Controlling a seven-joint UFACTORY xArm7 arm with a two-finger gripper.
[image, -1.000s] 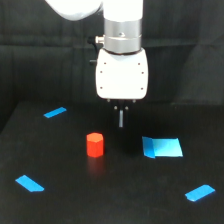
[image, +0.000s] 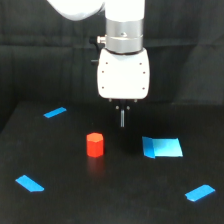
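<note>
A small red block (image: 95, 145) stands on the black table, left of the middle. My gripper (image: 122, 123) points straight down from the white hand, above and behind the block and to its right. It is seen edge-on as one dark, narrow shape, so the gap between its fingers is hidden. I cannot tell whether it is open or shut. The red block is clearly apart from it.
To the right of the gripper is a blue piece with a lighter face (image: 167, 147). Blue tape strips mark the table at back left (image: 55, 112), front left (image: 29, 184) and front right (image: 200, 192). The front middle is clear.
</note>
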